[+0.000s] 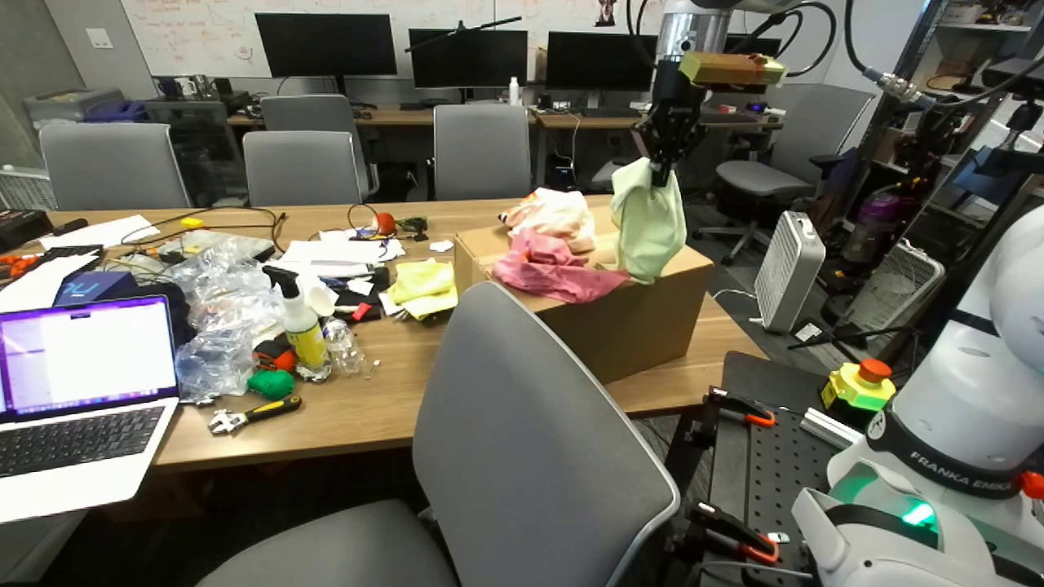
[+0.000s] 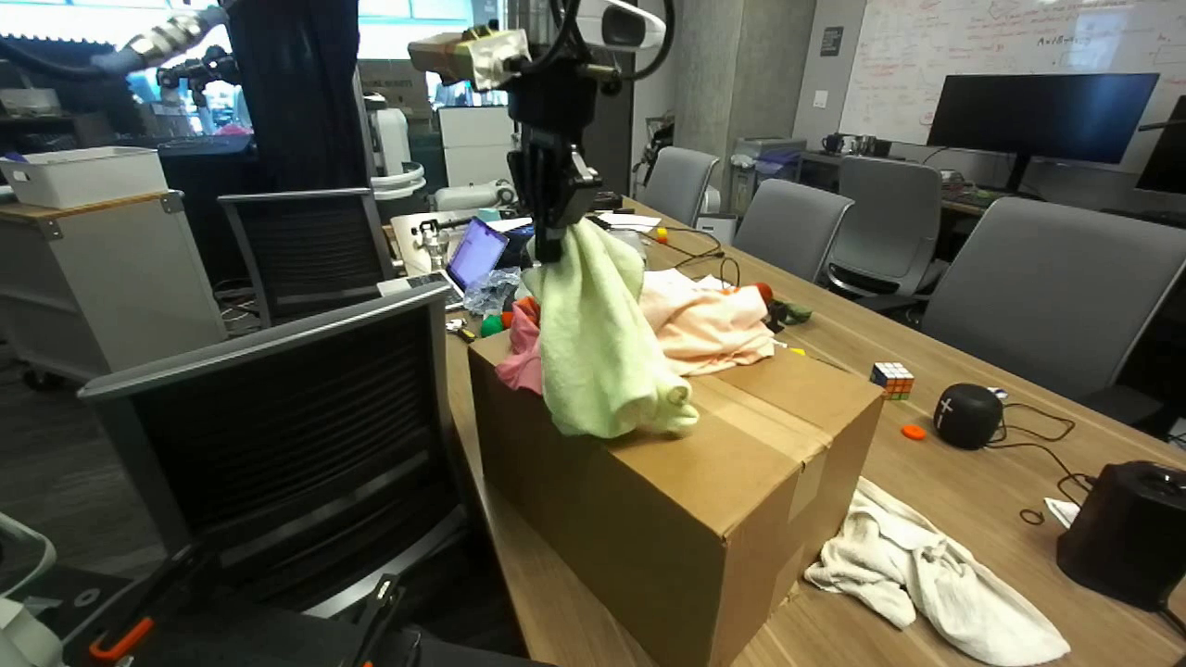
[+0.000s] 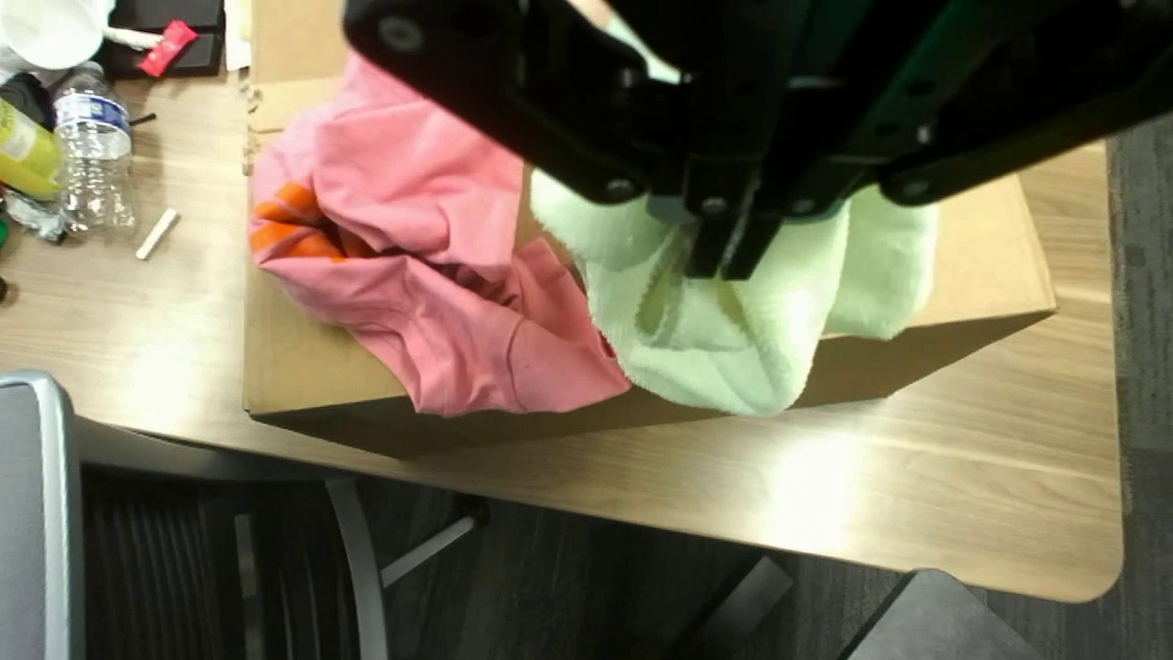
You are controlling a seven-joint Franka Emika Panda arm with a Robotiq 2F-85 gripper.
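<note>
A pale green cloth [image 1: 648, 223] hangs from my gripper [image 1: 661, 176], which is shut on its upper part above the right end of a cardboard box [image 1: 626, 337]. In exterior view 2 the green cloth [image 2: 600, 345] drapes down over the box's top edge, its lower end at or very near the cardboard. A pink cloth [image 3: 440, 253] with an orange patch lies on the box beside it. Behind these, a peach cloth [image 2: 706, 317] rests on the box top. From the wrist, the fingertips [image 3: 704, 258] sit close together over folds of green fabric.
A white cloth [image 2: 934, 578] lies on the table beside the box. Yellow cloths [image 1: 422, 287], a spray bottle [image 1: 305, 328] and plastic bags [image 1: 220, 303] crowd the table's left side. A grey chair [image 1: 528, 421] stands in front of the box.
</note>
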